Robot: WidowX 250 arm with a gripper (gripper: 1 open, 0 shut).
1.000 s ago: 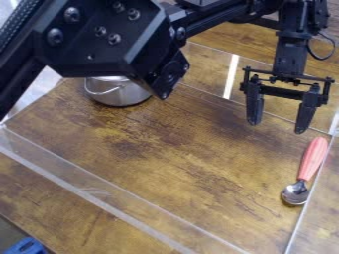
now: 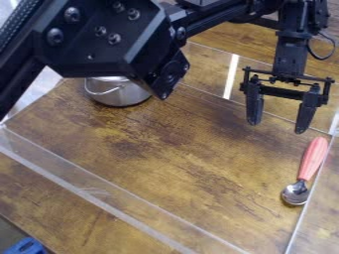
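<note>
The black gripper (image 2: pixel 279 111) hangs open over the wooden table at the upper right, its two fingers apart with nothing between them. Below it, near the right edge, lies a spoon (image 2: pixel 310 162) with a red handle and a steel bowl pointing toward the front. At the upper left a round steel pot or bowl (image 2: pixel 117 93) sits on the table, partly hidden behind the large black arm.
The wooden table (image 2: pixel 146 169) is clear across its middle and front, with pale lines along it. A blue object (image 2: pixel 24 246) shows at the bottom left corner. The arm covers much of the top left.
</note>
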